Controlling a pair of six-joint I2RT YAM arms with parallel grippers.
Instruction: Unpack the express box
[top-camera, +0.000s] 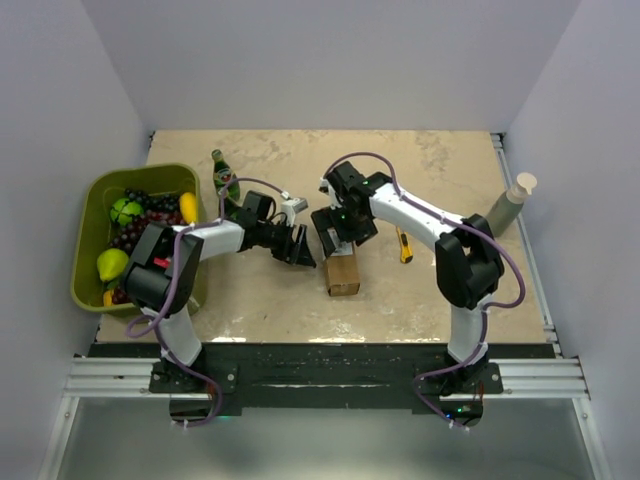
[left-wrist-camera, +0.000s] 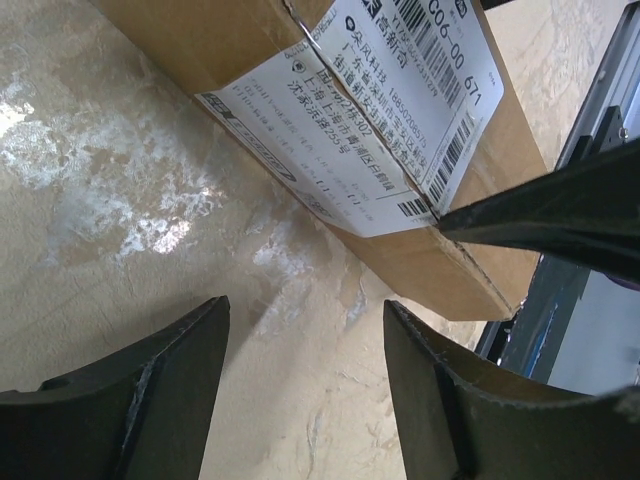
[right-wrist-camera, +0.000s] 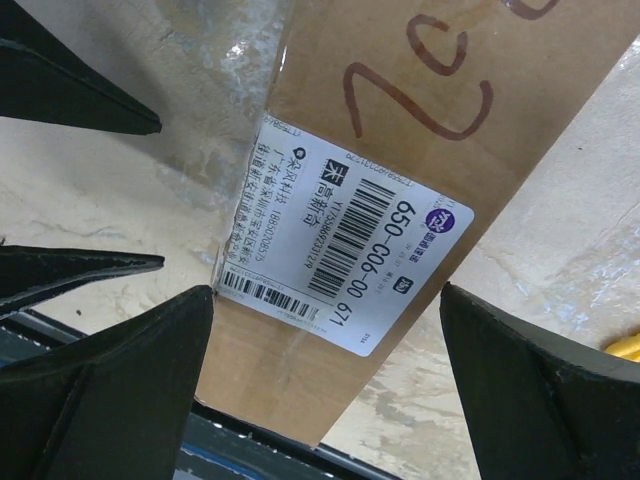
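A long cardboard express box (top-camera: 342, 275) lies at the table's middle, its white label (right-wrist-camera: 340, 235) and red marker writing visible in the right wrist view. My right gripper (top-camera: 340, 228) is over the box, open around it; one black fingertip reaches the labelled edge in the left wrist view. My left gripper stands just left of the box, part open, nothing between its fingers, facing the box's side. A yellow box cutter (top-camera: 404, 245) lies right of the box.
A green bin (top-camera: 88, 230) of fruit stands at the left, a green bottle (top-camera: 222, 175) behind my left arm, a pale cylinder (top-camera: 510, 205) at the right edge. The front and back of the table are mostly clear.
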